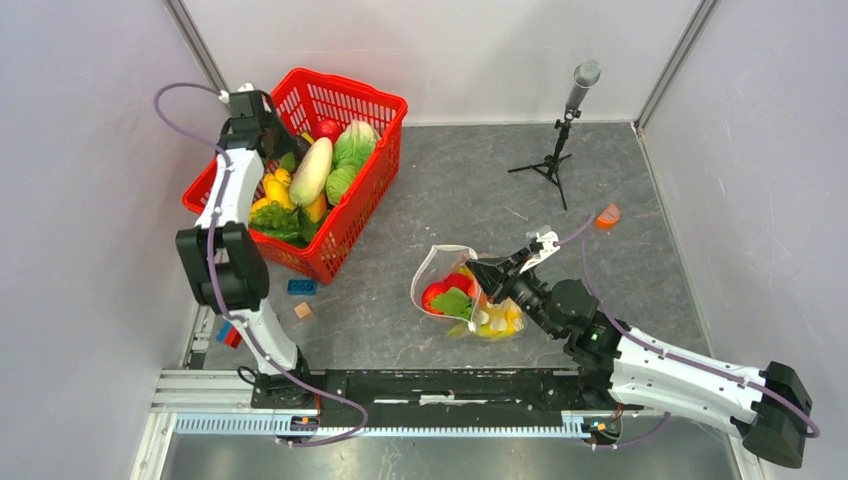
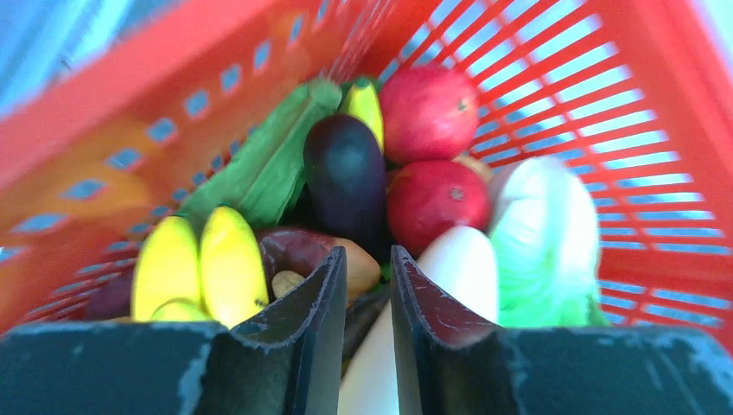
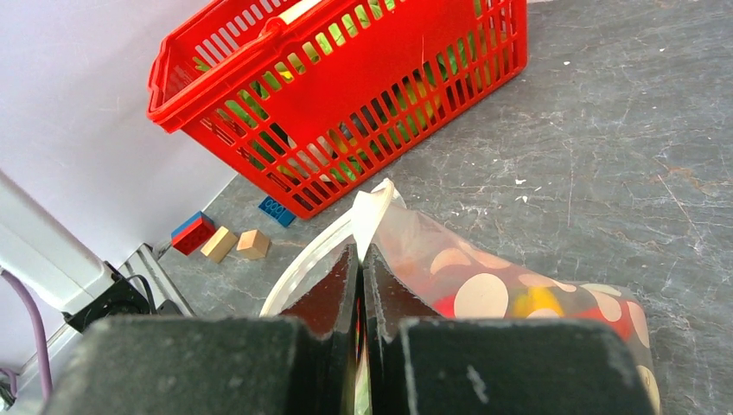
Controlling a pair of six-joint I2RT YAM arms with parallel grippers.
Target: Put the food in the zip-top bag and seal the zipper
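Observation:
The red basket (image 1: 352, 220) holds vegetables and fruit, including an eggplant (image 2: 344, 177), red fruits (image 2: 436, 199), bananas (image 2: 232, 268) and a long pale vegetable (image 2: 441, 346). Over it, my left gripper points down among them, fingertips slightly apart, with nothing held between them. The zip top bag (image 1: 432, 275) lies open on the floor, with red and yellow food and a green leaf inside. My right gripper is shut on the bag's white rim.
Blocks (image 3: 253, 245) lie between basket and left rail. A microphone stand (image 1: 555, 160) and an orange piece (image 1: 608, 217) stand or lie at the right. The middle floor (image 1: 470, 190) behind the bag is clear.

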